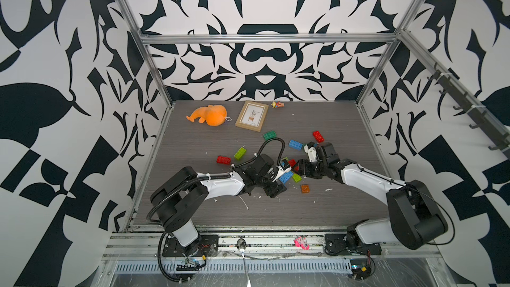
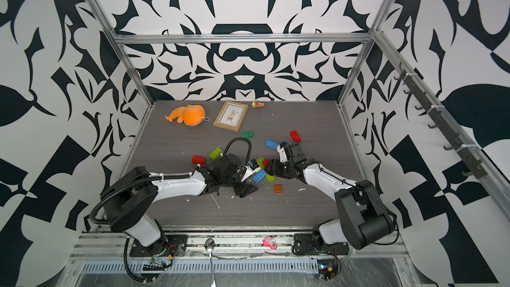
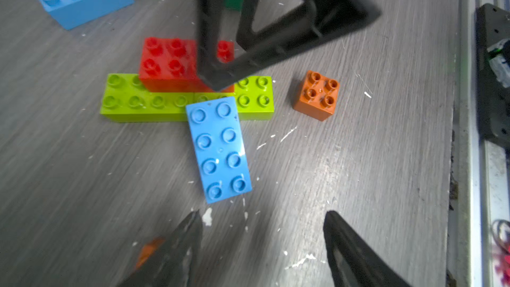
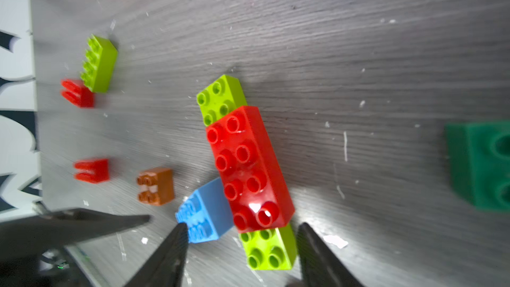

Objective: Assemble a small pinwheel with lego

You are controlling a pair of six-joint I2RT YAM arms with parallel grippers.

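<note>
A red brick (image 4: 249, 167) sits across lime bricks (image 3: 148, 106), whose ends show on either side. A blue brick (image 3: 217, 148) lies against their side. My left gripper is open over bare table beside the blue brick, nothing between its fingers. My right gripper hangs over the lime and red bricks, its fingers apart around the near lime end; whether it touches them I cannot tell. A small orange brick (image 3: 317, 95) lies separately beside the group.
Loose red, green, blue and lime bricks lie around. An orange plush toy (image 1: 209, 115), a picture frame (image 1: 251, 116) and a small figure (image 1: 277, 104) stand at the back. The front of the table is mostly clear.
</note>
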